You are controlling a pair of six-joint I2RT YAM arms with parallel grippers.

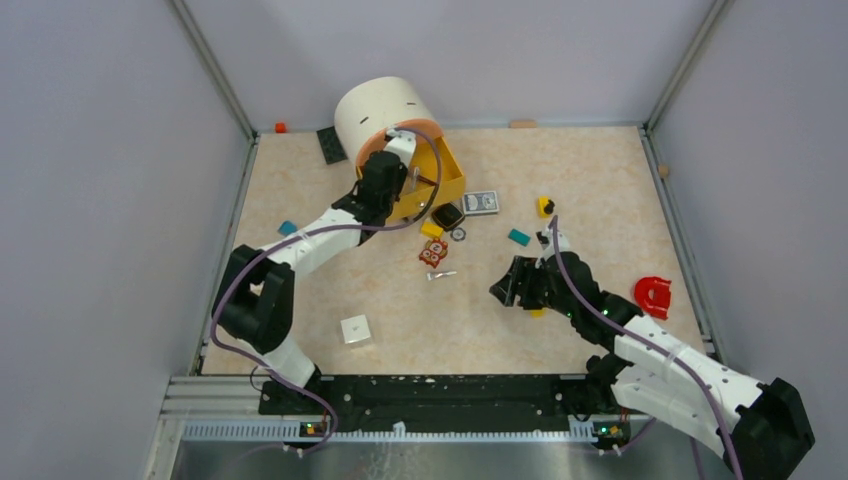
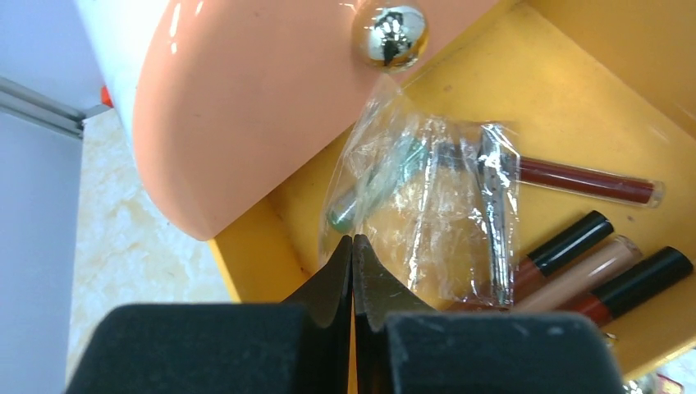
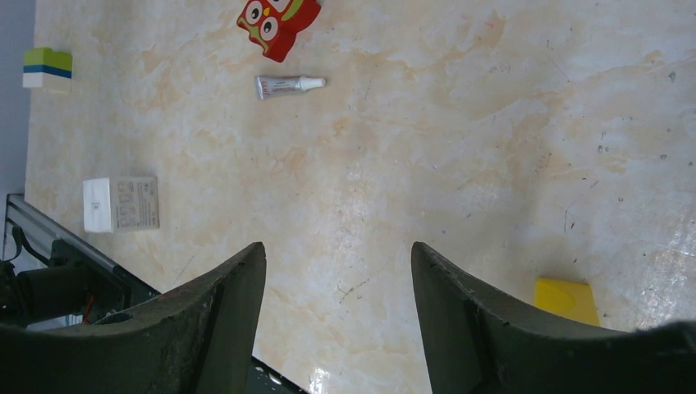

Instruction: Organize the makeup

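A white cylindrical makeup case (image 1: 378,105) with a pink front and a yellow drawer (image 1: 450,180) stands at the back. Inside the drawer lie a clear bag (image 2: 443,246), a dark-red gloss tube (image 2: 591,180) and several black-capped tubes (image 2: 570,242). My left gripper is shut over the drawer, at the bag's lower left edge; nothing shows between its fingers. My right gripper stands open above the table's front right, empty. A small white tube (image 3: 283,86) lies on the table.
An owl toy (image 1: 433,252), a card box (image 1: 481,202), a white cube (image 1: 355,330), a red object (image 1: 652,295) and several small blocks are scattered around. The middle front of the table is mostly clear.
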